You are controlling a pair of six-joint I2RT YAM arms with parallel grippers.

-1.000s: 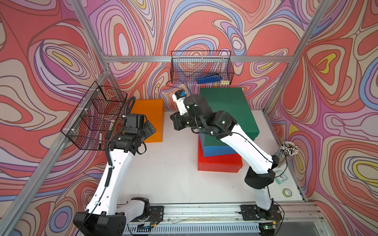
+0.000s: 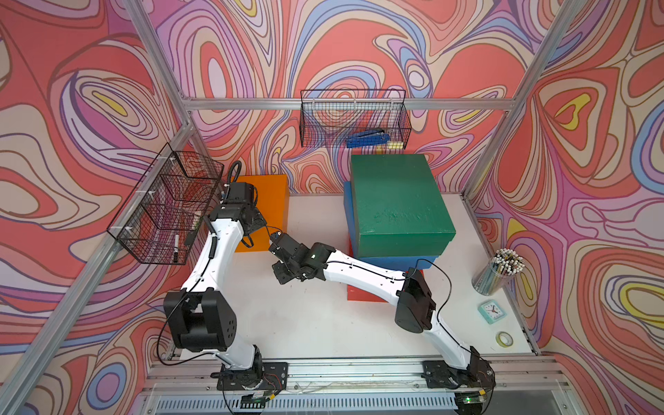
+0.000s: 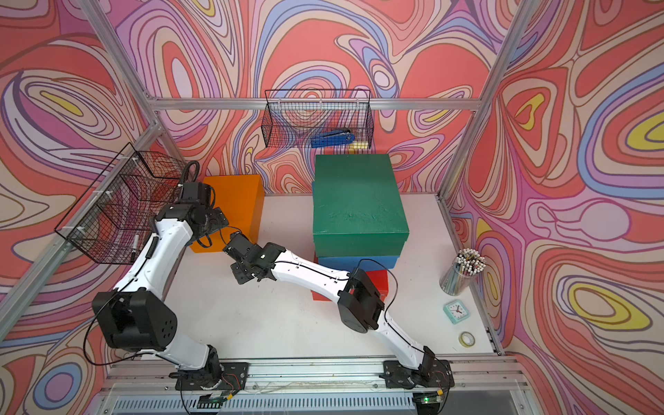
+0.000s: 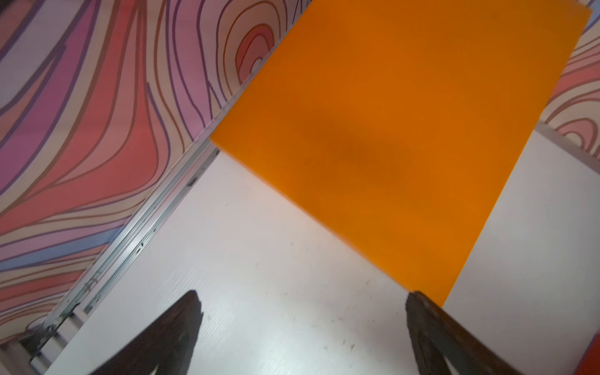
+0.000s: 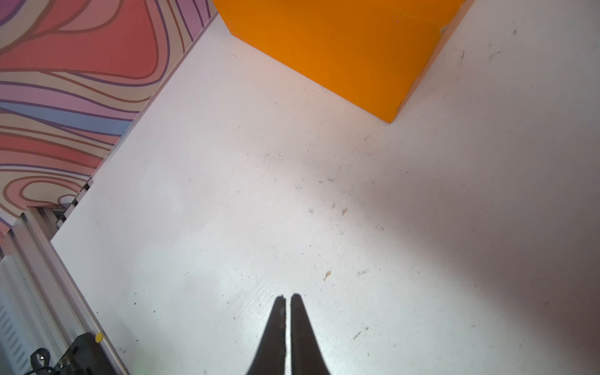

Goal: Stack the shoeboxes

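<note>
A stack of shoeboxes stands right of the table's middle: a large green box [image 2: 401, 197] on top, a blue box [image 2: 408, 263] below it, a red box [image 2: 366, 294] at the bottom. Apart from it, at the back left, lies an orange box [image 3: 242, 200], partly hidden by my left arm. My left gripper is open over the table by the orange box's near edge, with nothing between its fingers. Above bare table, in front of the orange box, my right gripper is shut with nothing showing between its fingertips.
Wire baskets hang at the left [image 2: 166, 207] and back [image 2: 352, 121]. A cup of sticks [image 2: 494, 273], a small clock [image 2: 491, 311] and a tape roll [image 2: 504, 339] stand at the right. The front left of the table is free.
My right arm has come down and leftward from in front of the green box to the orange box's near right side. The left arm has shifted and reaches further back. The boxes have not moved.
</note>
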